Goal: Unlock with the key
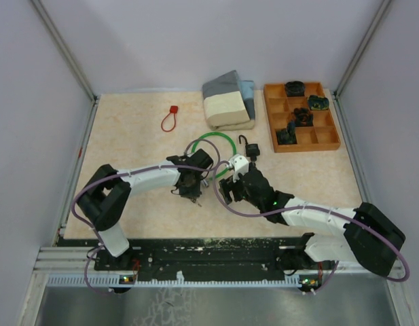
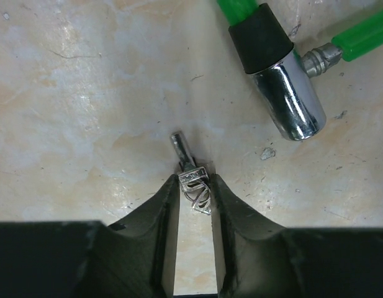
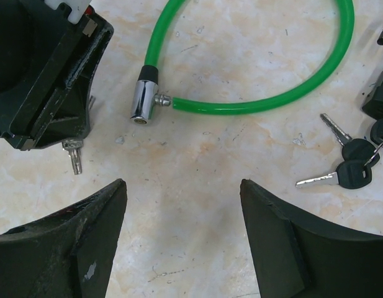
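Note:
A small silver key (image 2: 184, 149) lies on the pale table, its head between the fingertips of my left gripper, which are part open and closing around it. The green cable lock lies just beside it, with its chrome lock body (image 2: 287, 99) up and right in the left wrist view. My right gripper is open and empty over bare table. Two black-headed keys (image 3: 352, 174) lie at the right in the right wrist view.
A black padlock (image 1: 252, 151) is behind the right arm. A red looped item (image 1: 173, 111), folded cloths (image 1: 226, 109) and a wooden compartment box (image 1: 316, 138) stand at the back.

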